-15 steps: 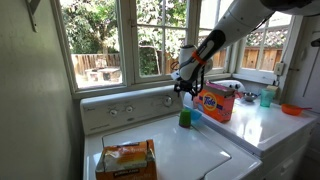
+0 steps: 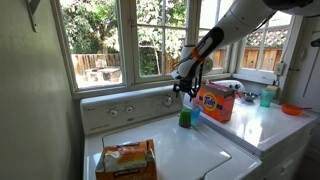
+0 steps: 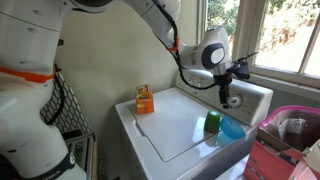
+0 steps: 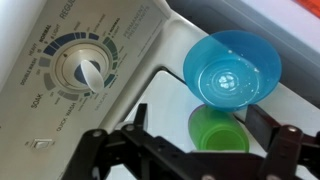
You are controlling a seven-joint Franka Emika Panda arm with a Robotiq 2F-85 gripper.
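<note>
My gripper is open above the right rear of the white washer, with empty space between its fingers. Below it in the wrist view, a green cup (image 4: 218, 130) stands upright on the lid, partly between the two fingers as seen from above. A blue bowl (image 4: 232, 68) sits right beside the cup, toward the machine's right edge. Exterior view 2 has the green cup (image 3: 212, 121) and the blue bowl (image 3: 232, 128) side by side, with my gripper (image 3: 238, 85) well above them.
An orange box stands on the washer's front left. A Tide box (image 2: 215, 102) stands on the neighbouring surface at right, with an orange bowl (image 2: 292, 109) farther along. The control panel with its dial (image 4: 85, 70) rises behind. Mid-lid is clear.
</note>
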